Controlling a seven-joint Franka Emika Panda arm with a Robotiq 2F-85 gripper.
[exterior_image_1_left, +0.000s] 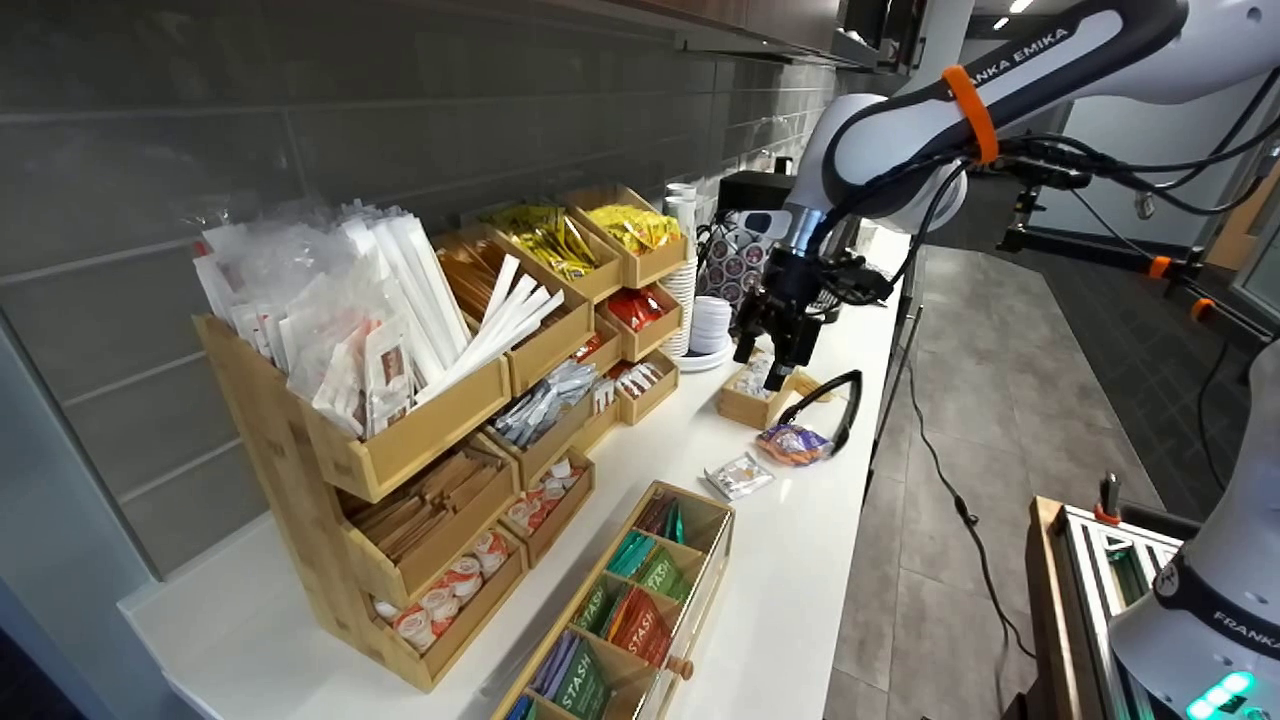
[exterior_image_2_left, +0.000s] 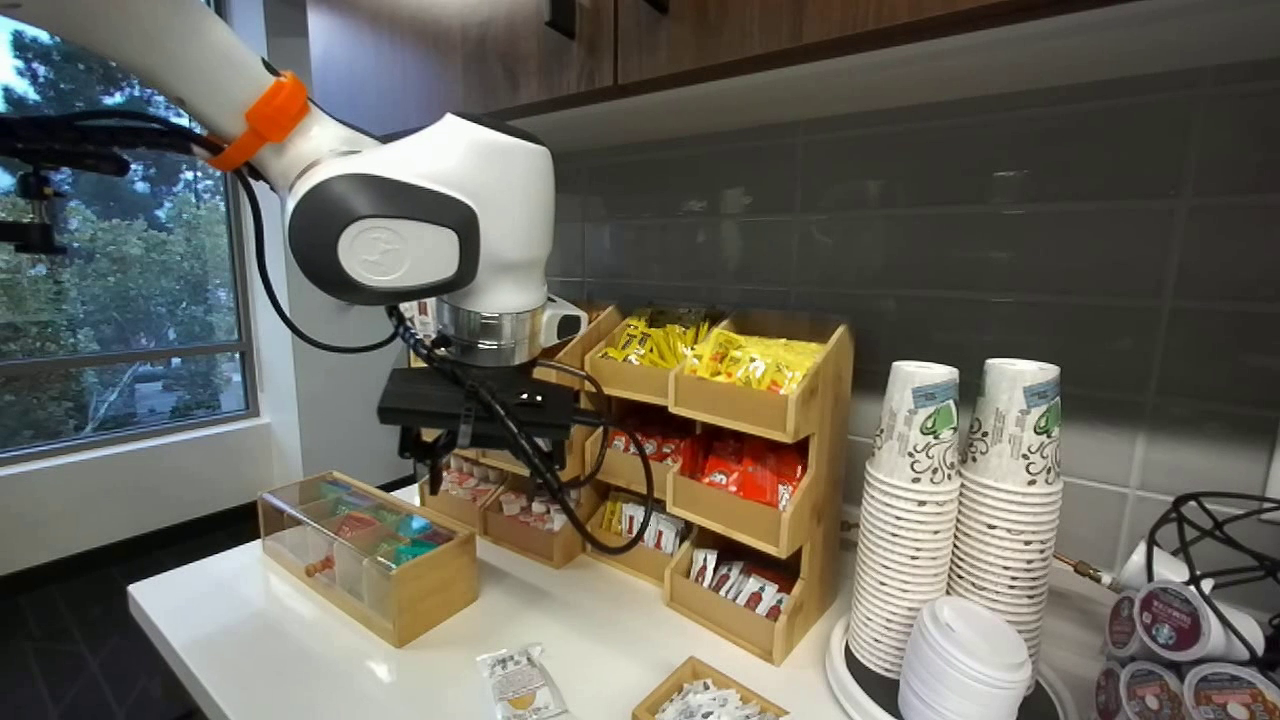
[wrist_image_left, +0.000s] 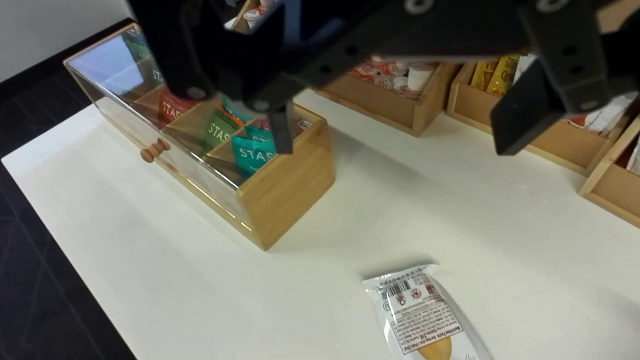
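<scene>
My gripper is open, its two fingers wide apart with nothing between them. In exterior view 1 the gripper hangs above the counter, near a small wooden bin of white packets. A silver squeeze pack of nut butter lies flat on the counter, low in the wrist view and clear of the fingers. To its left stands a wooden tea box with a clear lid and a round knob, holding Stash tea bags. Exterior view 2 shows the gripper in front of the condiment rack, with the squeeze pack lower down.
A tiered wooden rack of condiments, stirrers and cutlery lines the wall. Stacked paper cups and white lids stand beyond it. An orange-purple snack bag sits by a black curved handle. Bare counter surrounds the squeeze pack.
</scene>
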